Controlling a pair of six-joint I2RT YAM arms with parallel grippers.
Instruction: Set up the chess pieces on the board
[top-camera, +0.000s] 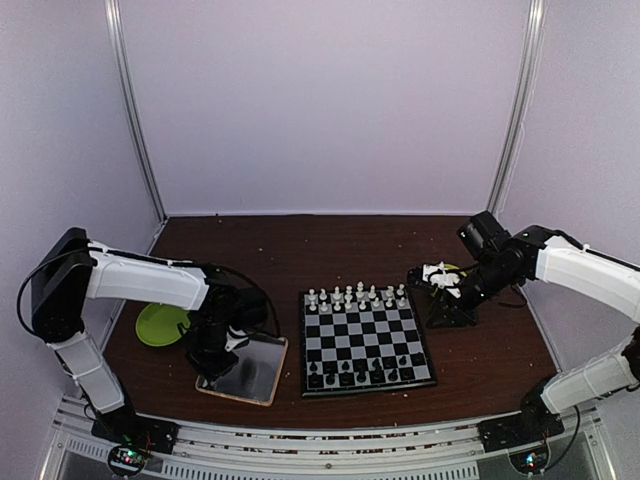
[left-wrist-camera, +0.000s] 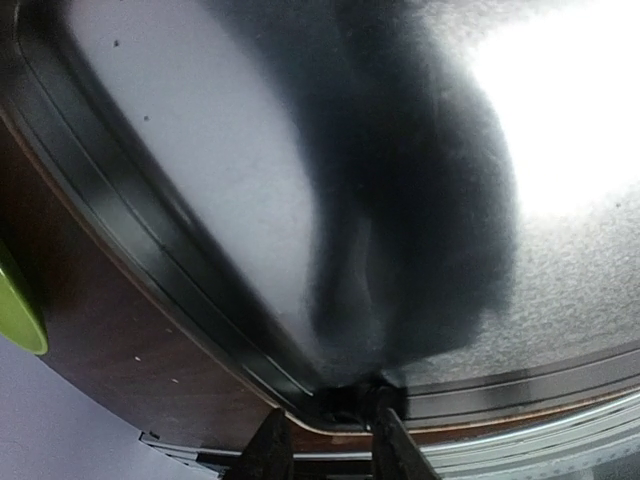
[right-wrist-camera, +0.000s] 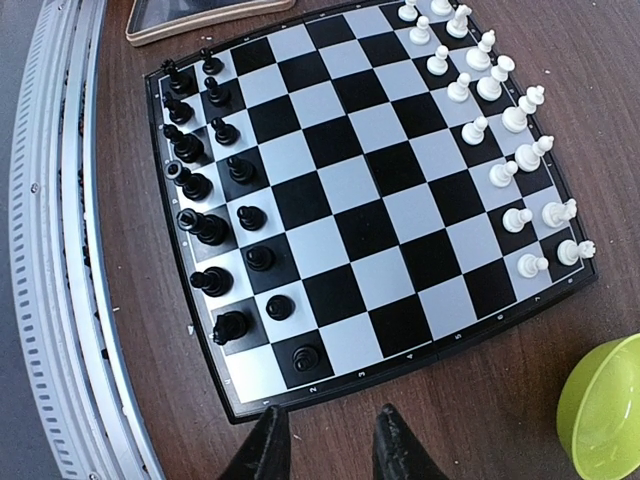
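Note:
The chessboard (top-camera: 366, 338) lies mid-table, white pieces (right-wrist-camera: 515, 118) in two rows along one side and black pieces (right-wrist-camera: 205, 226) along the other. On the black side, the corner square nearest my right gripper is bare. A small dark piece (left-wrist-camera: 378, 397) appears to lie in a corner of the metal tray (left-wrist-camera: 200, 300); its shape is hard to make out. My left gripper is low over that corner, its fingers apart with the dark piece just beyond their tips. Off the board's edge, my right gripper hovers open and empty.
A green bowl (top-camera: 160, 325) stands behind the tray at the left. Another green bowl (right-wrist-camera: 605, 410) is right of the board, partly covered by my right arm in the top view. The table's back half is clear.

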